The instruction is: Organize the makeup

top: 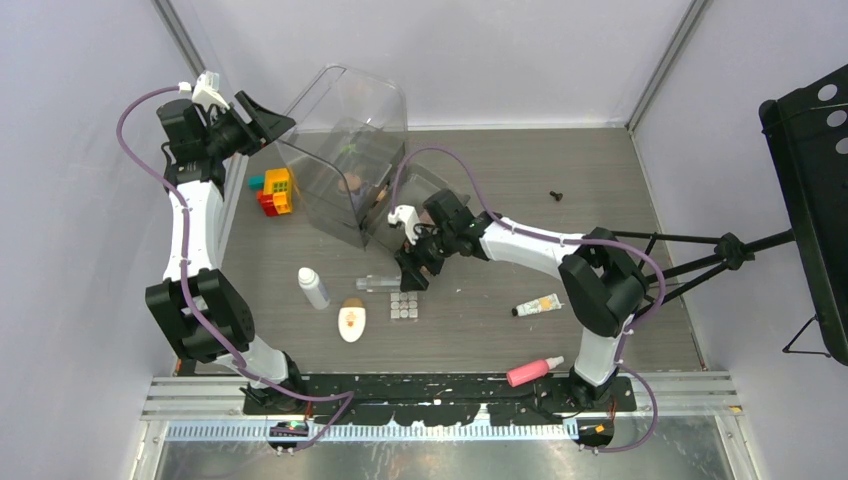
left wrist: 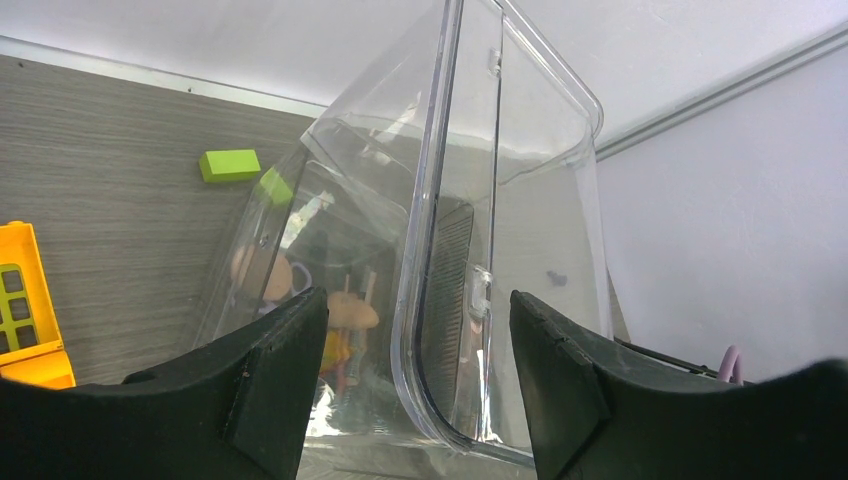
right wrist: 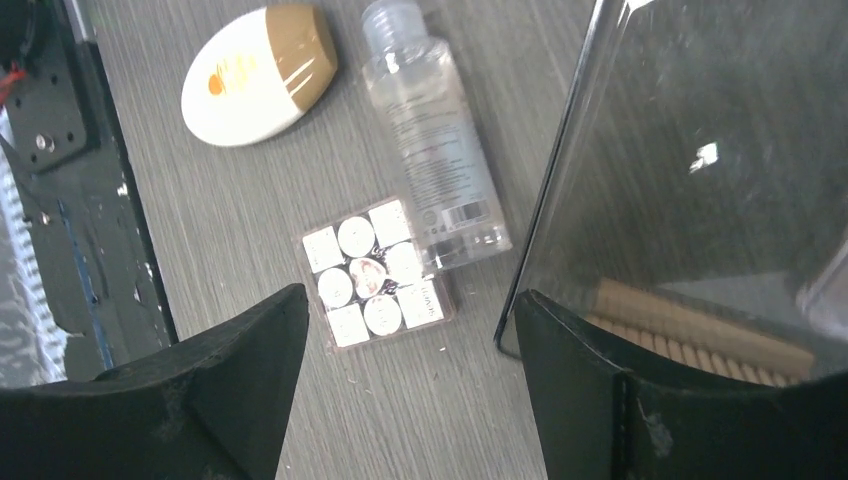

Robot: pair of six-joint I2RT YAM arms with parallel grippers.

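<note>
A clear acrylic organizer (top: 330, 190) stands at the back centre, toys visible through it. My left gripper is part open at its top left edge, a clear rim between its fingers in the left wrist view. My right gripper is open over the table near the organizer's lower right part. Beside it lie a clear bottle (right wrist: 440, 160), a square compact (right wrist: 368, 270) and a white-tan oval item (right wrist: 245, 85). A white bottle (top: 312, 287), a tube (top: 537, 305) and a pink bottle (top: 534, 369) lie farther out.
Yellow and red toy pieces (top: 279, 190) lie left of the organizer. A small black item (top: 555, 195) lies at the back right, where the table is mostly bare. A black stand (top: 733, 253) reaches in from the right.
</note>
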